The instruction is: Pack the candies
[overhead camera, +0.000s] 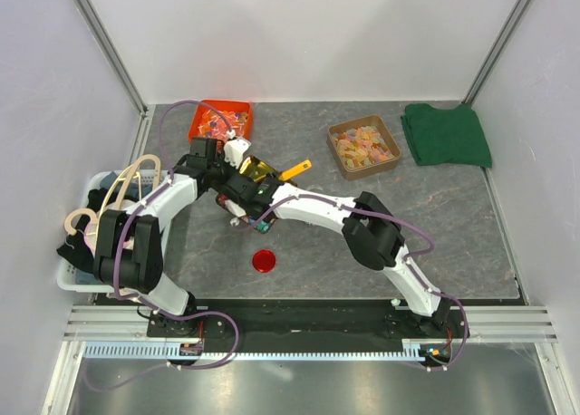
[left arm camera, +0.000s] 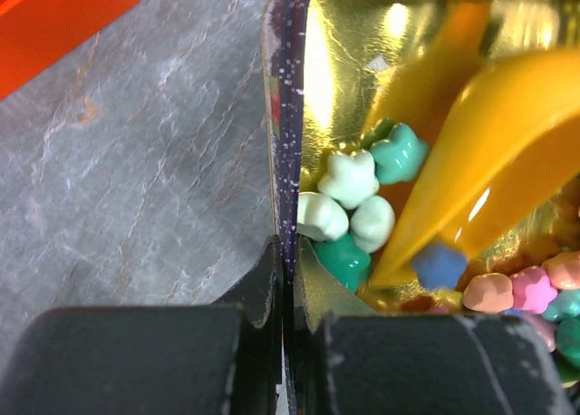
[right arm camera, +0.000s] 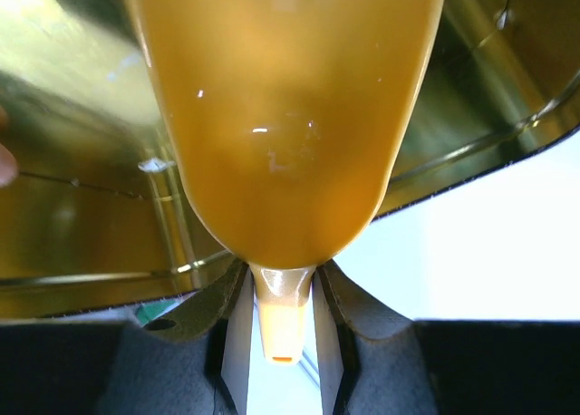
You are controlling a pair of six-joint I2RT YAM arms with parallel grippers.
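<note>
My left gripper is shut on the upright wall of a gold-lined tin (left arm camera: pixel 421 21), one finger outside and one inside. Star-shaped candies (left arm camera: pixel 350 179) in mint, teal and pink lie in the tin, with the orange scoop (left arm camera: pixel 494 152) reaching down among them. In the right wrist view, my right gripper is shut on the narrow neck of that scoop, its broad bowl spreading over the tin. From above, the yellow handle (overhead camera: pixel 295 170) sticks out past the tin's right side; the right arm hides much of the tin.
At the back left stands an orange basket (overhead camera: pixel 205 105) of wrapped sweets; a brown box (overhead camera: pixel 372 170) of sweets is back right. A green cloth (overhead camera: pixel 446 134) lies farther right. A red round piece (overhead camera: pixel 264 261) rests in front. The front right side of the table is clear.
</note>
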